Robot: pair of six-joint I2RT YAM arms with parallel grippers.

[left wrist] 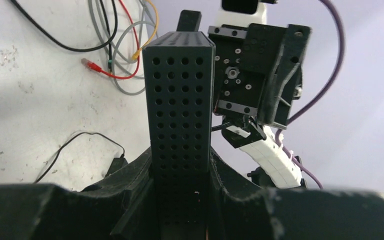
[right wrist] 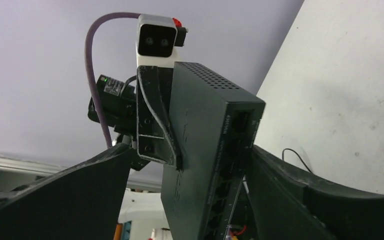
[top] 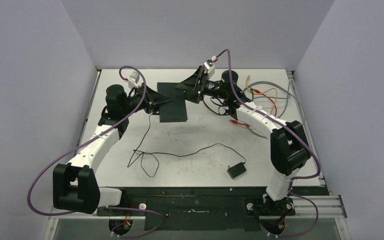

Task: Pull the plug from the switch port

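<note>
The dark network switch (top: 172, 107) is held up off the table, tilted on edge in the wrist views. My left gripper is shut on it, one finger flat against its broad face. The right gripper (top: 187, 93) is at the switch's right end. In the right wrist view its fingers (right wrist: 87, 182) stand apart on either side of the switch, with a gap on the left. The row of ports (right wrist: 228, 172) faces that gripper, and the ports that show look empty; the lower ones are unclear. I cannot make out a plug in the switch.
A thin black cord runs from near the left gripper across the table to a power adapter (top: 236, 170). Red, yellow and grey cables lie coiled at the back right, including a red plug. The table's front middle is mostly clear.
</note>
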